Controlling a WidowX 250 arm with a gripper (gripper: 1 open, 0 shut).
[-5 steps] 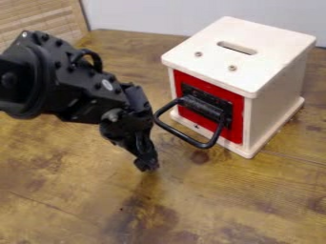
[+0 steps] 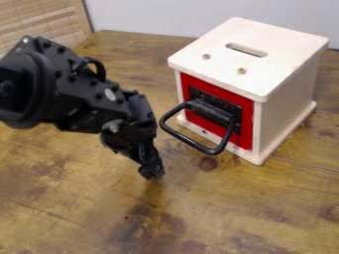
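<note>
My black gripper point(image 2: 149, 164) hangs low over the wooden table at the left-centre, its fingertips pointing down near the surface; I cannot tell whether it is open or shut. To its right stands a white wooden box point(image 2: 284, 104) with a red front point(image 2: 245, 139), a slot and two screws on top, and a black U-shaped handle point(image 2: 199, 141) sticking out from the front toward me. The gripper is left of the handle, apart from it.
Bare wooden table point(image 2: 159, 223) fills the foreground and left. A wicker-like panel point(image 2: 40, 20) stands at the back left, and a pale wall is behind the box.
The arm has shifted slightly to the left over the last second. The box and handle have not moved.
</note>
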